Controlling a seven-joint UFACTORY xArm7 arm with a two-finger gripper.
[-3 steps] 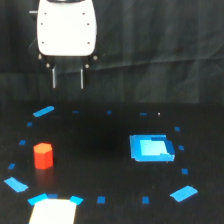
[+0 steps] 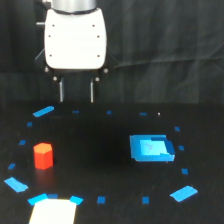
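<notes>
My gripper [image 2: 77, 101] hangs at the upper left of the camera view, high over the black table. Its two thin fingers [image 2: 61, 90] stand apart with nothing between them, so it is open. Below it and to the left, a small red block [image 2: 43, 156] rests on the table, well clear of the fingers. On the right lies a shallow blue tray [image 2: 134, 150] with a pale patch [image 2: 153, 147] inside it.
Blue tape strips [image 2: 42, 112] and several small blue squares mark the table around the block and tray. A cream-coloured object [image 2: 53, 212] shows at the bottom edge. Bare table lies between block and tray.
My gripper has come lower and shifted a little to the right in the view. The red block and blue tray stay where they were.
</notes>
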